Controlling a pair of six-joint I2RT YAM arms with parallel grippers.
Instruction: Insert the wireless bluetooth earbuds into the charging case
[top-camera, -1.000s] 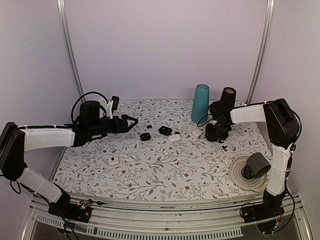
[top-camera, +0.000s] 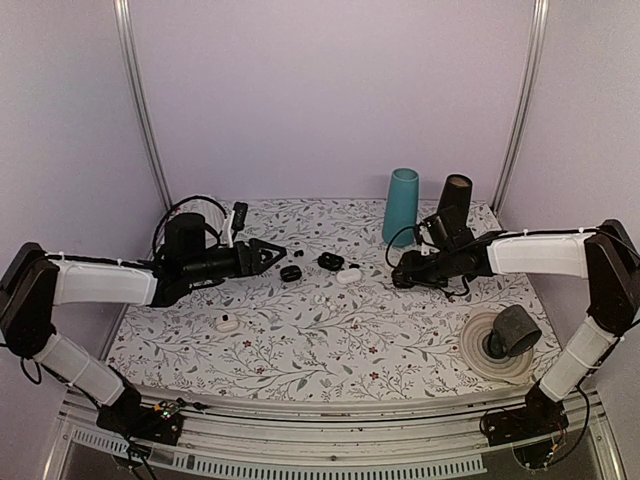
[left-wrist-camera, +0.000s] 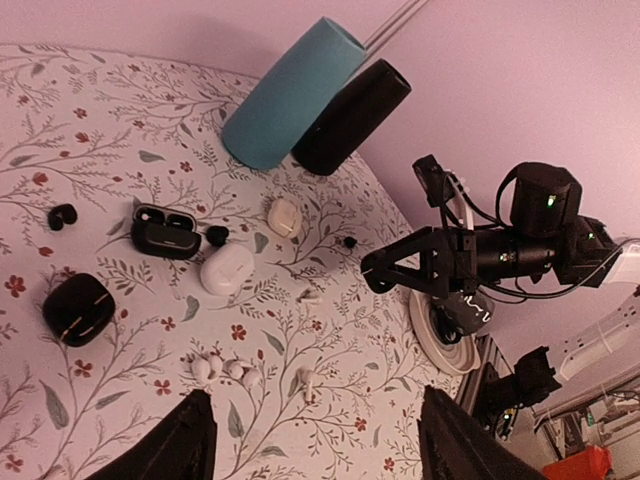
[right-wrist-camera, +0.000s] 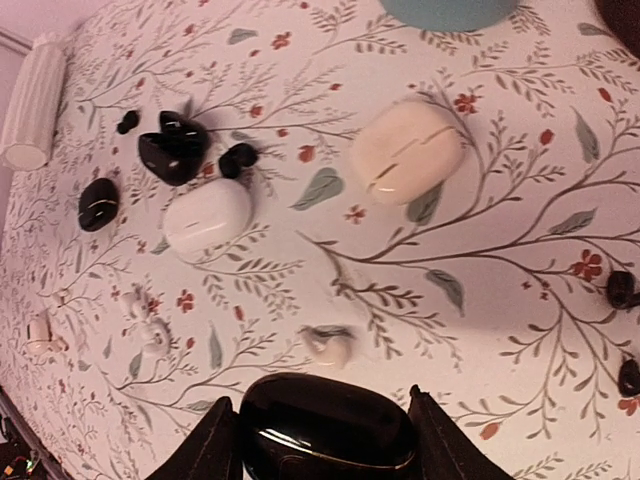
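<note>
My right gripper is shut on a glossy black case, held between its fingers; in the left wrist view this case (left-wrist-camera: 376, 271) hangs over the cloth. My left gripper stands open and empty, high at the left side of the table. An open black case (left-wrist-camera: 165, 235) lies near the middle, beside a closed white case (left-wrist-camera: 228, 268). A black rounded case (left-wrist-camera: 79, 309) is farther left. Small white earbuds (left-wrist-camera: 206, 367) are scattered in front, and black earbuds (left-wrist-camera: 62, 216) lie left of the open case.
A teal cup (top-camera: 402, 205) and a dark cup (top-camera: 455, 195) stand at the back right. A cream case (left-wrist-camera: 285, 217) lies in front of them. Front right, a plate (top-camera: 475, 355) carries a grey mug (top-camera: 515, 330). The front middle has free cloth.
My right gripper has moved left and forward from near the dark cup, carrying the black case. The left gripper has shifted slightly right and toward the front.
</note>
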